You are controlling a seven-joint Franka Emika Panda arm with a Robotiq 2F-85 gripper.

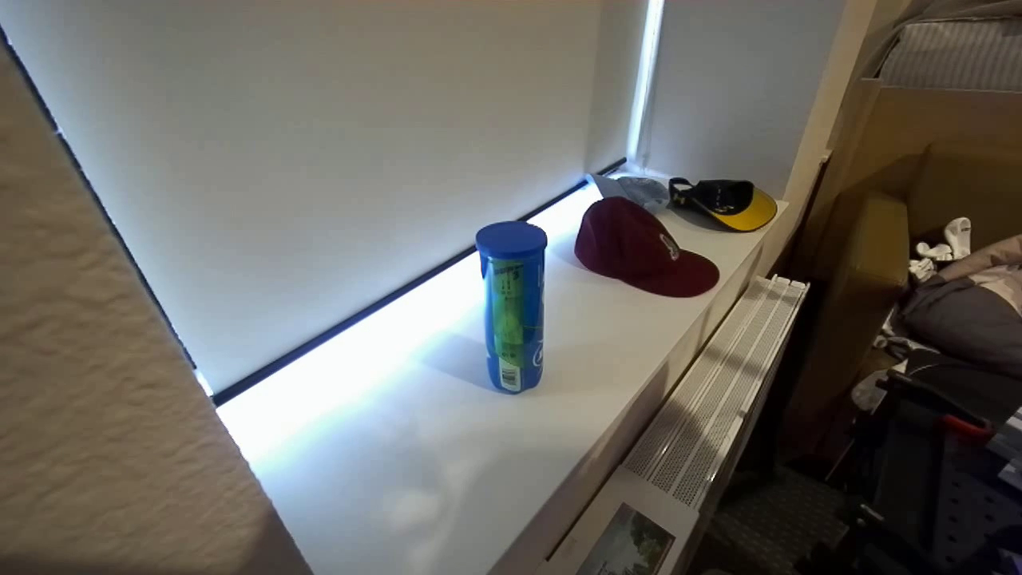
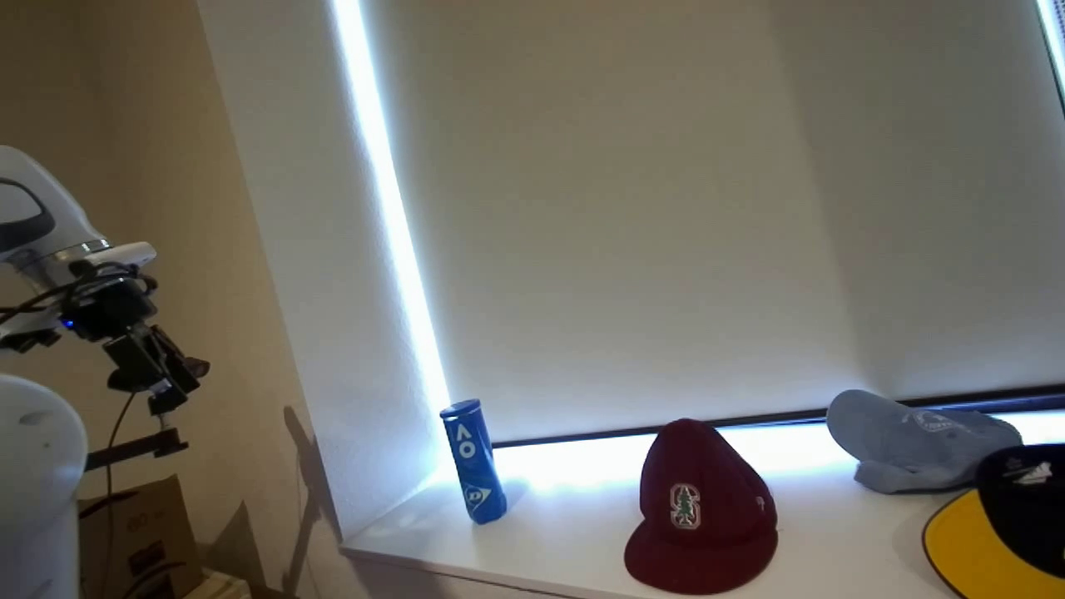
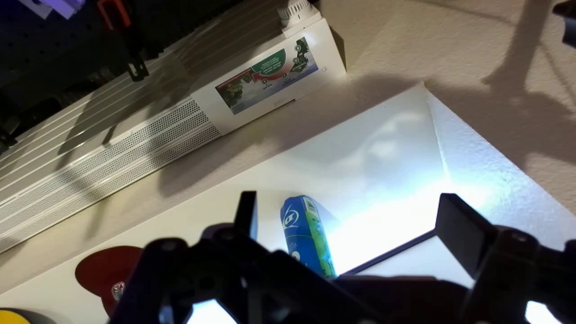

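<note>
A blue tennis ball can (image 1: 512, 311) with a blue lid and green see-through side stands upright on the white windowsill (image 1: 575, 383). In the second exterior view the can (image 2: 472, 461) is near the sill's left end, with my gripper (image 2: 165, 384) well off to its left and higher, clear of the sill. Looking from the wrist, my gripper is open, its two dark fingers wide apart. The can (image 3: 303, 235) appears between them at a distance, its lid end hidden behind the gripper's body.
A maroon cap (image 1: 637, 249) sits farther along the sill, with a grey-blue cap (image 2: 923, 444) and a black cap with yellow brim (image 1: 728, 203) behind. A radiator (image 1: 714, 393) runs below the front edge. The sill around the can is bare.
</note>
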